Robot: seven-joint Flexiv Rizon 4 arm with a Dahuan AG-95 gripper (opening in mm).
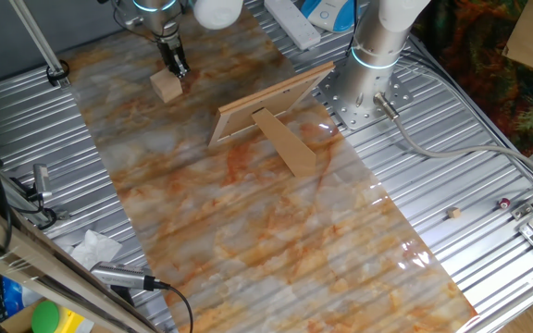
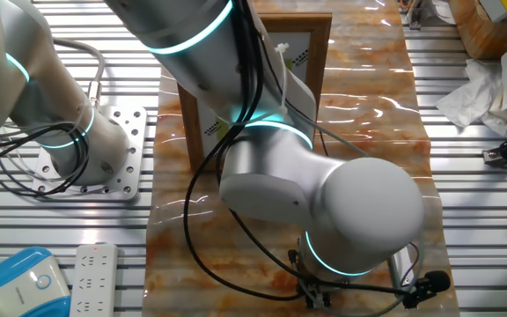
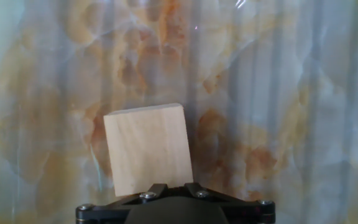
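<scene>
A pale wooden block (image 1: 167, 85) lies on the marbled sheet near its far end. From above, in the wrist view, the block (image 3: 149, 148) is turned slightly, with its lower edge reaching the black fingertips at the bottom of the picture. My gripper (image 1: 181, 70) points down right beside the block in exterior view 1. Seen from the wrist, the gripper has its two tips fairly near each other, with part of the block showing beyond the small gap. Whether the tips touch the block is unclear. Exterior view 2 does not show the block; the arm covers much of that area.
A wooden picture frame (image 1: 271, 104) stands on its brown back support (image 1: 285, 143) in mid-sheet. Beside it rises my own base (image 1: 370, 79) with a cable. A power strip (image 1: 292, 23) lies at the back. The near half of the marbled sheet (image 1: 257, 250) is clear.
</scene>
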